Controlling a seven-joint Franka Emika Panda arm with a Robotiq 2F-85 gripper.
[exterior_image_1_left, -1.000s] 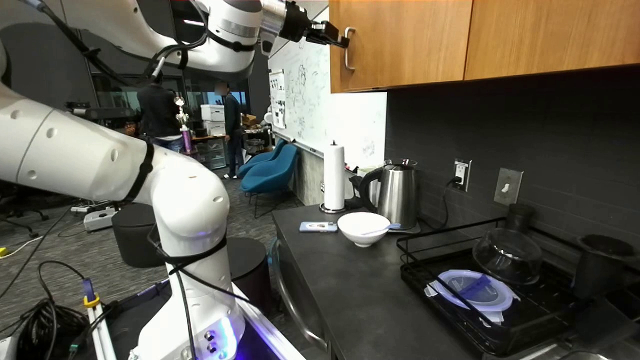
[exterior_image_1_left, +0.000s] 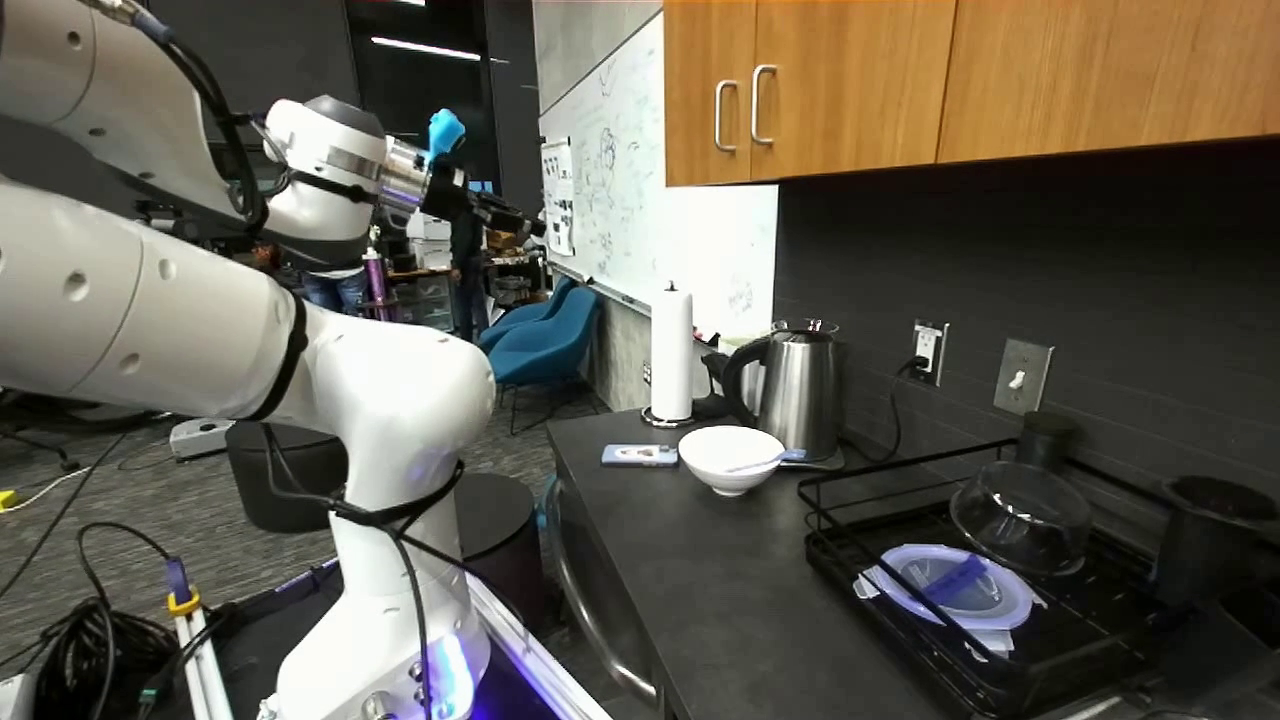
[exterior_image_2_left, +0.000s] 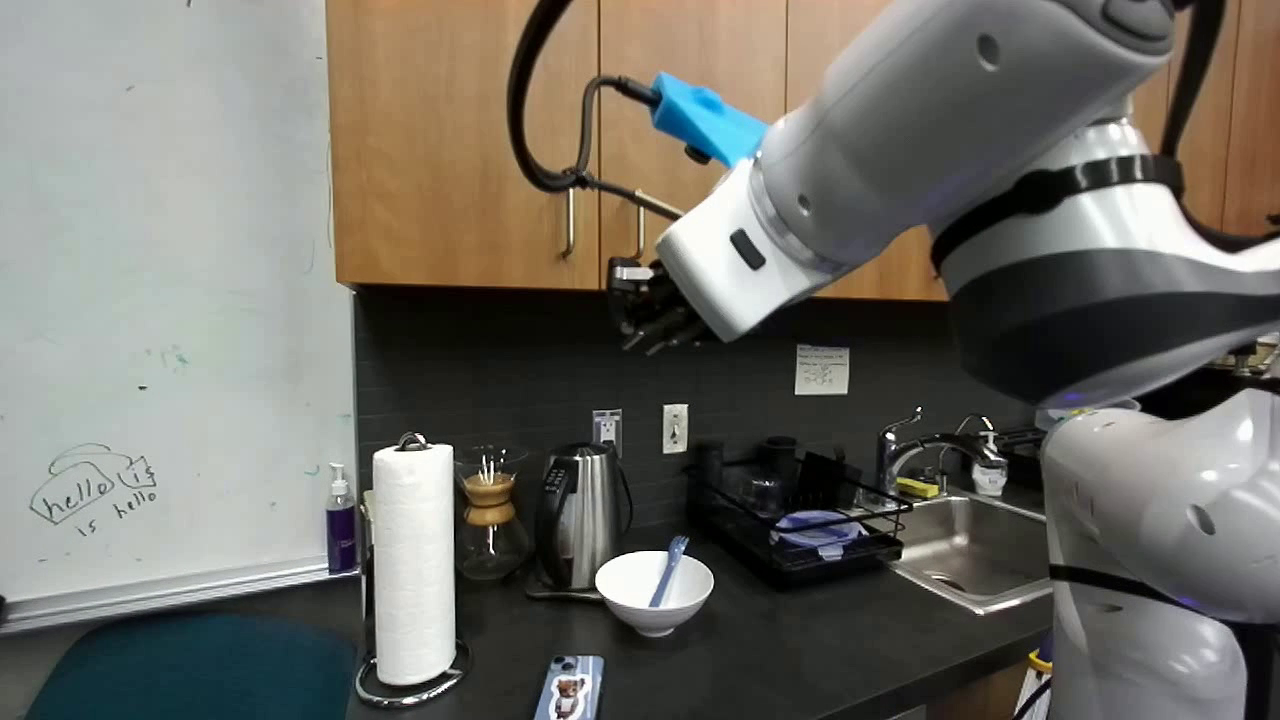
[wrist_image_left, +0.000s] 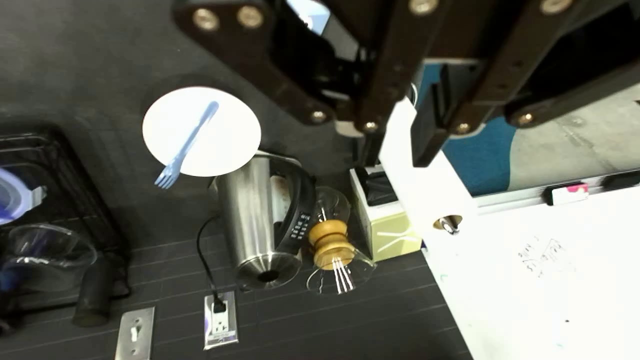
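Observation:
My gripper hangs in the air above the counter, its two dark fingers part open with a narrow gap. Nothing is held between them. In the second exterior view the gripper (exterior_image_2_left: 648, 334) is seen in front of the dark backsplash, just below the cabinets. On the counter stands a white bowl (exterior_image_2_left: 636, 586) with a blue fork (exterior_image_2_left: 668, 569) leaning inside it. A phone in a blue case (exterior_image_1_left: 639, 456) lies beside the bowl. The paper towel roll (exterior_image_2_left: 414, 564) is upright on its holder, and it appears behind the fingers in the wrist view.
A steel kettle (exterior_image_1_left: 801, 390) and a glass coffee maker (exterior_image_2_left: 491, 528) stand against the wall. The black dish rack (exterior_image_1_left: 828, 552) holds a lidded container and a clear bowl. Wooden cabinets (exterior_image_2_left: 468, 144) overhang the counter. The front counter stretch is bare.
In the first exterior view my gripper has moved left and down, away from the cabinet handle that it overlapped earlier. Bowl, phone and kettle stand where they were.

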